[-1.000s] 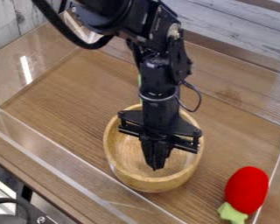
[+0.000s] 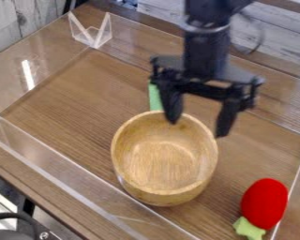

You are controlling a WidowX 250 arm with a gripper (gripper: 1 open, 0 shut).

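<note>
A light wooden bowl (image 2: 163, 167) sits in the middle of the table, empty as far as it shows. Above and behind its rim hangs my gripper (image 2: 199, 117), blurred, with its dark fingers spread wide and nothing seen between them. A green object (image 2: 154, 97) lies behind the bowl, partly hidden by the bowl and the gripper. A red plush object (image 2: 264, 203) with a pale green end lies at the front right.
The wooden table (image 2: 59, 122) is clear on the left. A small clear holder (image 2: 93, 30) stands at the back left. Transparent edges border the table at left and right.
My gripper has risen up and back out of the bowl, and its fingers have spread apart. The bowl and red object look unmoved.
</note>
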